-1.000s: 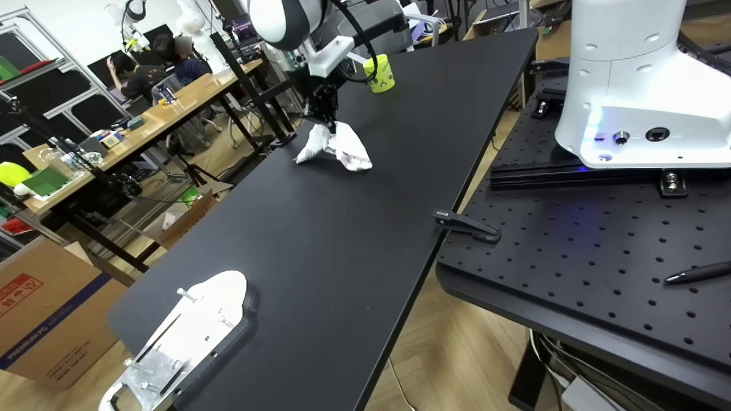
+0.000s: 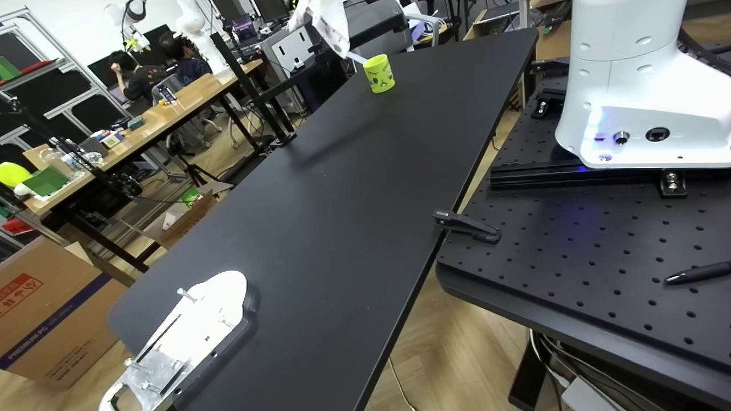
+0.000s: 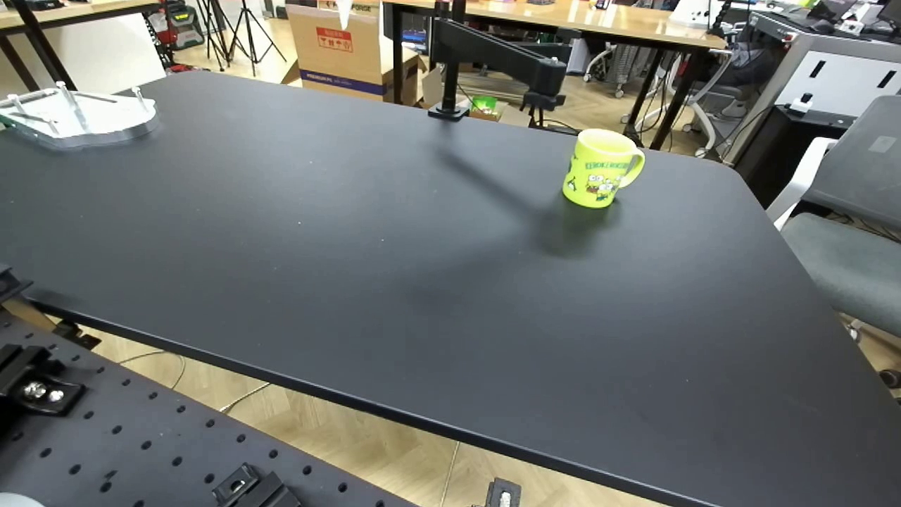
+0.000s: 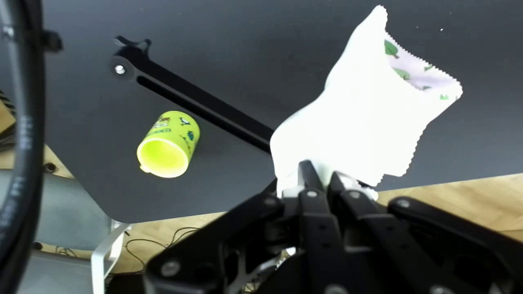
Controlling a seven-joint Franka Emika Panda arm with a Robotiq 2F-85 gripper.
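Observation:
In the wrist view a white cloth [image 4: 353,117] with a zigzag edge and green leaf prints hangs from my gripper, which is shut on it. Black table surface shows beneath the cloth. From the side, the dangling cloth [image 2: 327,24] appears at the top edge of exterior view 1, clear of the table; the gripper itself is out of that frame. A lime-green mug [image 3: 597,169] with cartoon prints stands upright near the table's far edge. Only a small white tip of something shows at the top of exterior view 2.
A black monitor-arm bar [image 3: 498,59] is fixed at the table's far edge, close to the mug. A white plate-like fixture with posts [image 2: 199,322] lies at the other end. Most of the black table [image 3: 380,279] between them is bare.
The gripper has lifted the cloth off the table and upward, out of most of exterior view 1. The mug and the white fixture have stayed put.

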